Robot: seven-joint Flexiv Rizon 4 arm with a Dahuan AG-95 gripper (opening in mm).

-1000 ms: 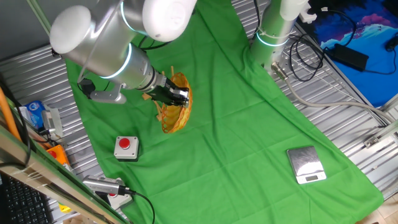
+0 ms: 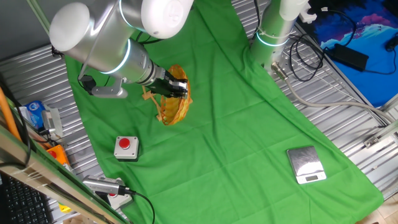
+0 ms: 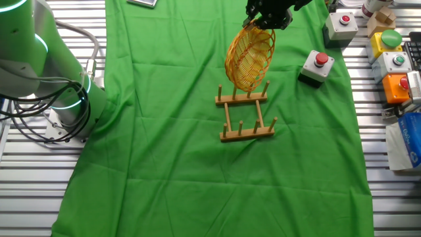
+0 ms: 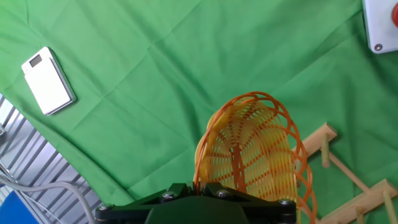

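A yellow-orange wicker basket (image 3: 250, 58) is tipped up steeply on its side, its rim caught in my gripper, which is shut on it. In the wrist view the basket (image 4: 252, 149) opens toward the camera. A wooden rack (image 3: 247, 134) with upright pegs stands on the green cloth; the basket's lower end overlaps its far bar in exterior view 2, and whether they touch I cannot tell. From exterior view 1, the basket (image 2: 176, 111) hides most of the rack.
A red-button box (image 2: 125, 148) sits on the cloth near the rack. The small silver scale (image 2: 305, 165) lies far off to the right. My own arm's base (image 3: 72, 108) stands beside the cloth. Much of the green cloth (image 2: 242, 143) is bare.
Over the last second my gripper and the basket have shifted slightly up and left in exterior view 1, over the rack. Little differs from a second ago. The basket stays held.
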